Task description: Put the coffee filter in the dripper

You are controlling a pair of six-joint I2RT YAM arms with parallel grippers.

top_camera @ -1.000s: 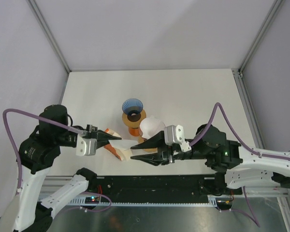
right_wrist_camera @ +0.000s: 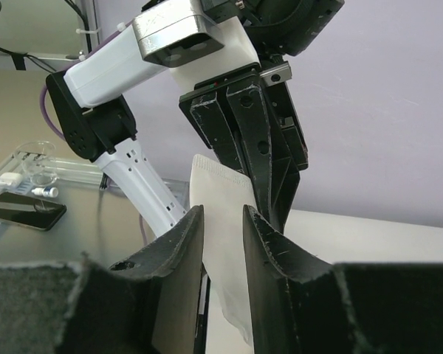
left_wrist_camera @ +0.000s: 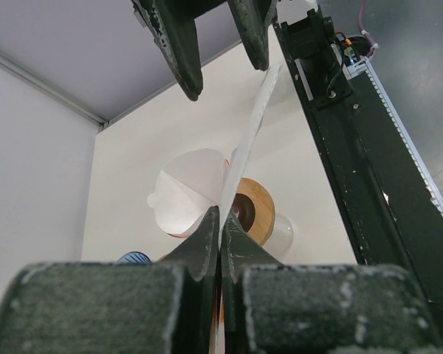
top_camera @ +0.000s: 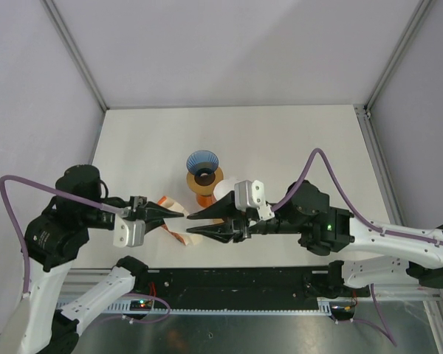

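A white folded paper filter (left_wrist_camera: 247, 133) stands upright in my left gripper, which is shut on it. In the top view my right gripper (top_camera: 192, 225) is open around the filter's free end, and in the right wrist view the paper (right_wrist_camera: 221, 236) shows just beyond its fingertips. Behind both grippers, the dripper (top_camera: 205, 181), a blue-rimmed cone on an orange stand, stands on the table (top_camera: 280, 140). A white filter cup (left_wrist_camera: 184, 192) sits to its right.
An orange-and-white filter pack (top_camera: 166, 203) lies beneath my left gripper. The back and right of the table are clear. The table's front edge is close below both arms.
My right gripper has moved left to the filter held by my left gripper. The left gripper has shifted slightly, still holding the paper.
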